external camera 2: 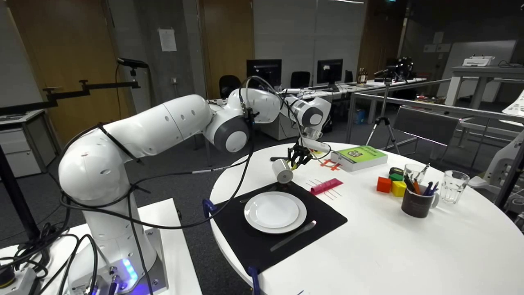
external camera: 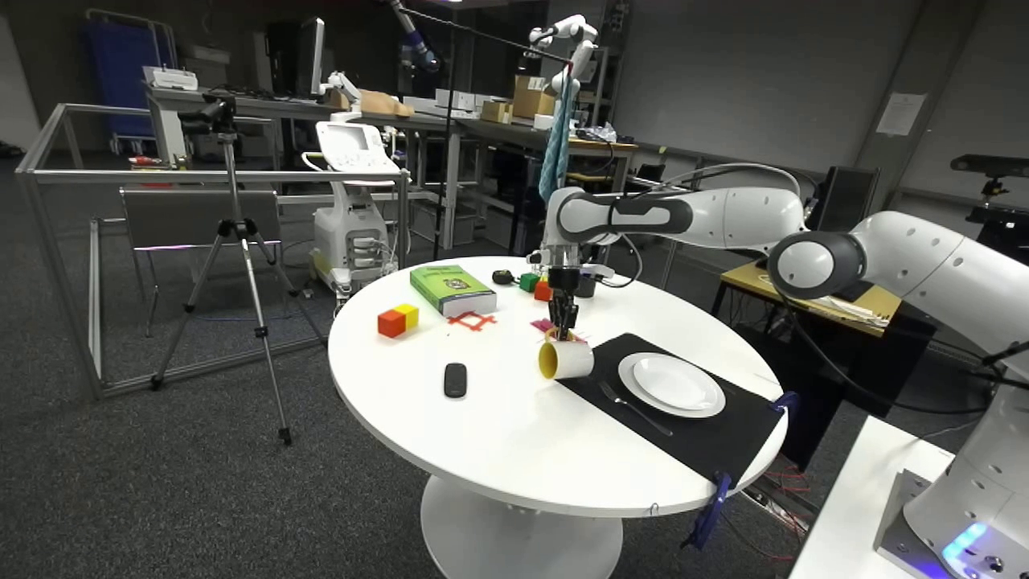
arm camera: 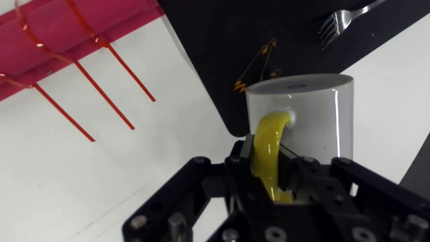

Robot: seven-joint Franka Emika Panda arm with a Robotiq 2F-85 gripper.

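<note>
A white mug (external camera: 575,360) with a yellow inside lies on its side in the air, its mouth toward the left in exterior view 1. Its yellow handle (arm camera: 266,151) passes between the fingers of my gripper, which is shut on it. In exterior view 2 the mug (external camera 2: 282,171) shows its base, tilted, close to the placemat's corner, and my gripper (external camera 2: 297,156) is behind it. How far the mug is off the table cannot be told exactly.
A black placemat (external camera 2: 231,216) bears stacked white plates (external camera 2: 271,209), a fork (arm camera: 341,22) and a knife (external camera 2: 293,236). A pink packet (external camera 2: 326,186) with red sticks lies nearby. The green book (external camera: 453,289), blocks (external camera: 391,323) and black mouse (external camera: 455,380) stand apart; the table's left front is clear.
</note>
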